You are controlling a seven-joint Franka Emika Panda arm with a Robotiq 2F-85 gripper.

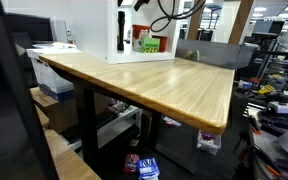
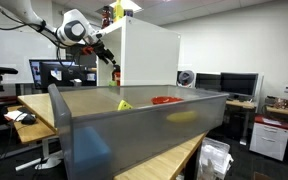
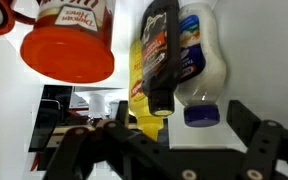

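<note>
My open gripper shows at the bottom of the wrist view, its dark fingers (image 3: 252, 142) wide apart. Ahead of the gap are a black bottle (image 3: 162, 50), a yellow bottle (image 3: 141, 85) and a clear bottle (image 3: 206, 75) with a purple cap. Whether any finger touches them is hard to tell. A red canister (image 3: 69, 40) fills the upper left. From exterior view 2, the gripper (image 2: 111, 62) points down beside the tall white cabinet (image 2: 154, 52). In exterior view 1, a dark upright shape (image 1: 122, 28) stands at the cabinet's opening; what it is cannot be told.
A green container (image 1: 150, 45) sits by the cabinet in exterior view 1. The wooden tabletop (image 1: 179, 88) is largely bare. In exterior view 2, a grey tray (image 2: 134, 132) in front holds a red item (image 2: 166, 100) and a yellow one (image 2: 125, 105).
</note>
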